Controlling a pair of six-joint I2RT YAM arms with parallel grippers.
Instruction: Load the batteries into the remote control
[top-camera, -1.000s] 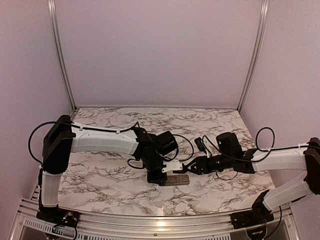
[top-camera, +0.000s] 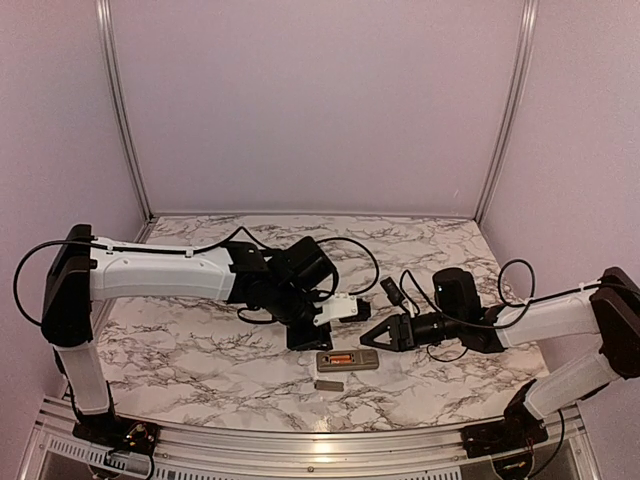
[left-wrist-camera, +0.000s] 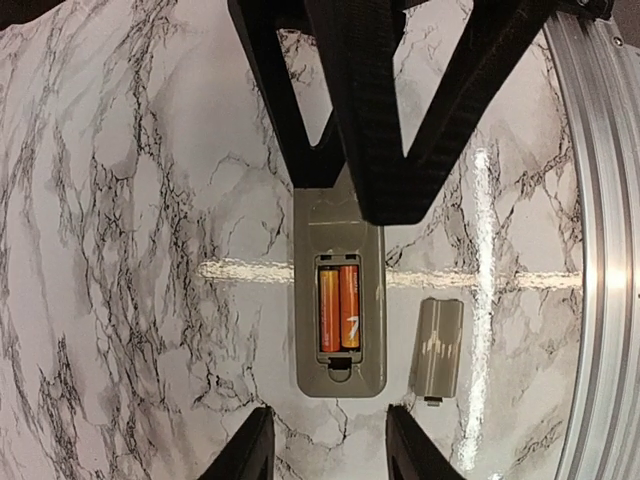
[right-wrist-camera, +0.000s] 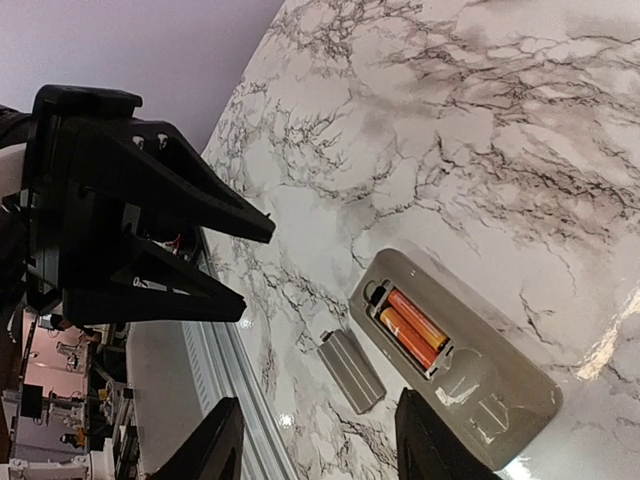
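The grey remote (top-camera: 364, 360) lies on the marble table, back up, with two orange batteries side by side in its open compartment, also seen in the right wrist view (right-wrist-camera: 414, 330). Its cover (left-wrist-camera: 437, 348) lies apart beside it, toward the table's front edge. My left gripper is just left of and above the remote, its fingers apart, nothing seen between them. My right gripper is just right of and above the remote; its fingertips show apart at the bottom of its own view, and what is between them, if anything, is out of sight.
The table's metal front rail (left-wrist-camera: 592, 260) runs close by the cover. The two grippers are near each other on either side of the remote. The back of the table (top-camera: 310, 230) is clear.
My left arm has lifted and drawn back to the left, uncovering the remote with its batteries and the cover in the top view. The right arm has barely moved.
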